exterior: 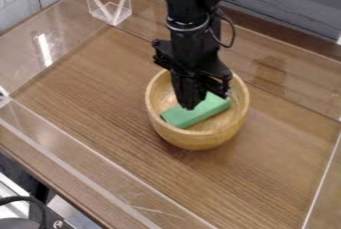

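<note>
A yellow bowl (189, 136) sits on the wooden table, holding a green rectangular block (192, 114). My black gripper (189, 102) hangs over the bowl, its tips above the block and partly hiding it. It looks shut, with nothing visible between its fingers.
A clear plastic V-shaped piece (112, 6) stands at the back left. The table (74, 94) is clear to the left, right and front of the bowl. A dark cable lies at the lower left edge, and a raised edge runs along the back.
</note>
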